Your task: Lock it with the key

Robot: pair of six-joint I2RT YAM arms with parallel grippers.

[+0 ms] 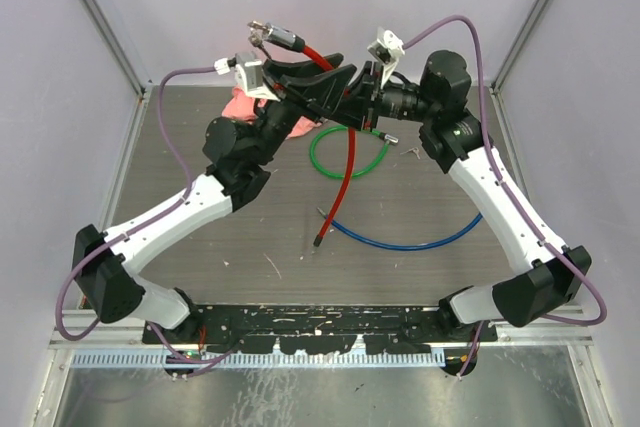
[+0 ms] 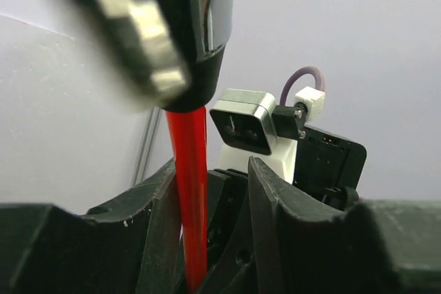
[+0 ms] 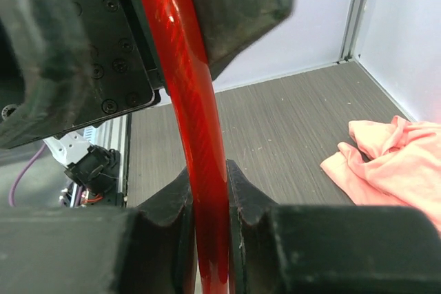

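A red cable lock hangs in a curve above the table, its silver lock head at upper left with keys at its end. My right gripper is shut on the red cable partway along its length. Close by on the left, my left gripper is partly open, with the red cable running near its left finger; whether they touch I cannot tell. Below the grippers, the cable's free black end dangles over the table. In the top view, the crowded grippers hide part of the cable.
A coiled green cable lock lies on the table just in front of the grippers, with loose keys to its right. Nearer lies a blue cable. A pink cloth is at the back left. The table's front left is clear.
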